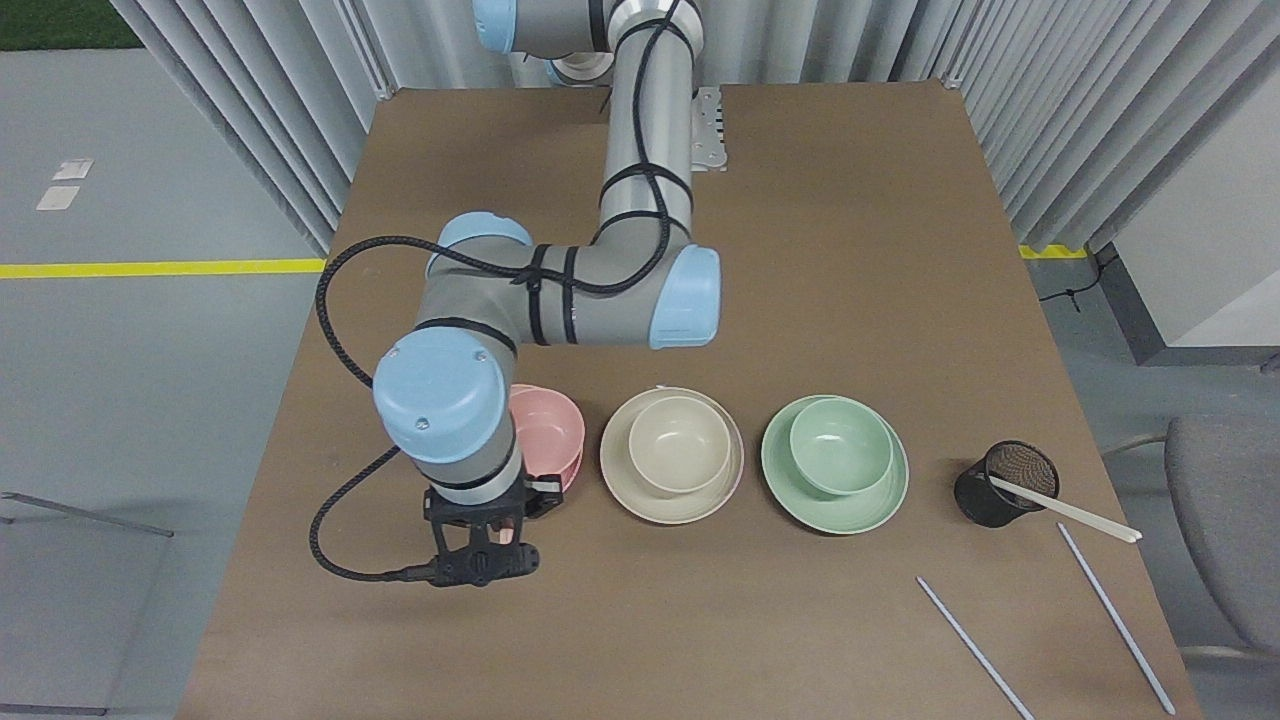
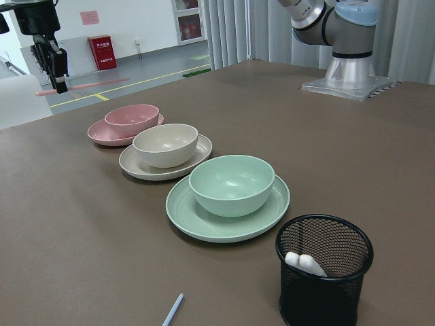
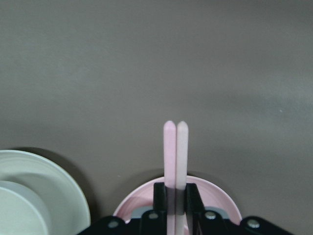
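My gripper (image 1: 492, 540) is shut on a pair of pink chopsticks (image 3: 175, 152), held level in the air above and in front of the pink bowl (image 2: 132, 117) on its pink plate (image 2: 102, 136). In the left view the gripper (image 2: 58, 78) is high at upper left, with the chopsticks across it. In the wrist view the pink plate (image 3: 137, 198) lies below the fingers.
A cream bowl (image 1: 679, 438) on a plate and a green bowl (image 1: 840, 442) on a plate stand to the right. A black mesh cup (image 1: 984, 498) holds white chopsticks. Two pale rods (image 1: 974, 648) (image 1: 1116, 618) lie near the front right.
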